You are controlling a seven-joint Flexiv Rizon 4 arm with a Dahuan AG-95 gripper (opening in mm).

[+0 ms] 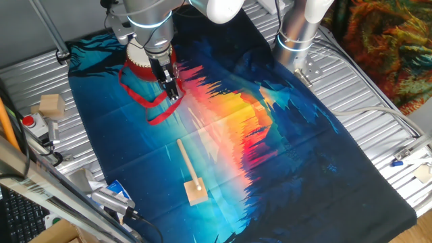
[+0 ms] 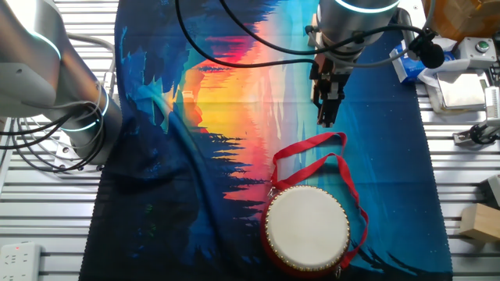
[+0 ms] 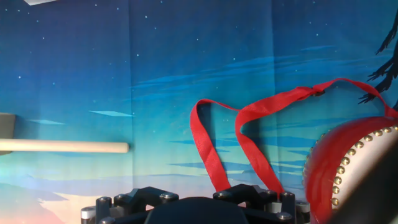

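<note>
A red drum [image 2: 308,228] with a white head and gold studs lies on the printed cloth, partly hidden behind the arm in exterior view 1. Its red strap [image 3: 261,112] is spread in loose loops on the cloth. My gripper [image 2: 326,123] points down beside the strap's looped end; in the wrist view its fingers [image 3: 146,196] stand apart, with no object visible between them. A pale wooden stick [image 1: 188,162] lies on the cloth away from the drum, one end at a square wooden block [image 1: 195,195]. Whether stick and block are joined is unclear.
The dark-edged cloth [image 1: 317,196] covers most of the slatted table and has wide clear areas. The base of my own arm [image 1: 293,50] stands at the back right. Another wooden block [image 1: 52,105] and a red-button box [image 1: 32,123] sit off the cloth. Cables hang around the arm.
</note>
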